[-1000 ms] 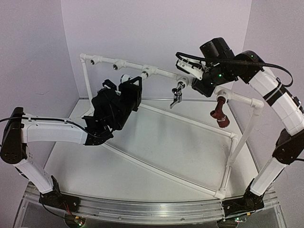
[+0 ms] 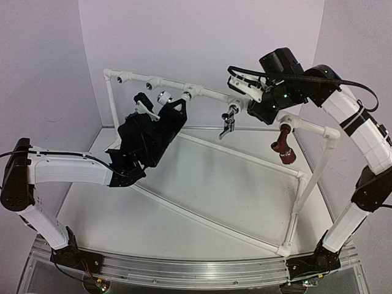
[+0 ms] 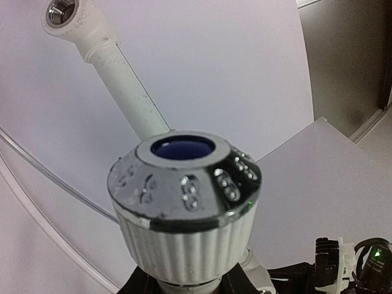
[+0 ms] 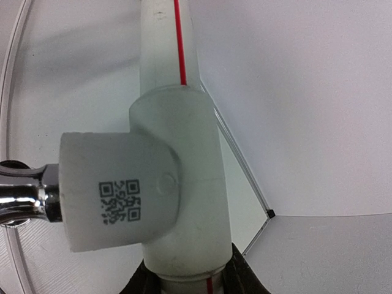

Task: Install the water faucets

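Observation:
In the left wrist view, a faucet with a ribbed white body, chrome collar and blue cap stands between the dark fingers of my left gripper, which is shut around its neck. Seen from the top, this gripper is right by the middle tee of the upper white pipe; how deep the faucet's end sits there is hidden. My right gripper is shut around the pipe beside a tee that bears a chrome faucet. Farther right, a dark red faucet hangs from another tee.
Two empty sockets, one at the far left and one beside it, face forward on the upper pipe. The frame's lower pipe runs slantwise across the floor. Open floor lies beneath the upper pipe.
My left gripper has turned about the faucet's line, and more of the faucet's white head shows in the top view. The right arm has hardly moved.

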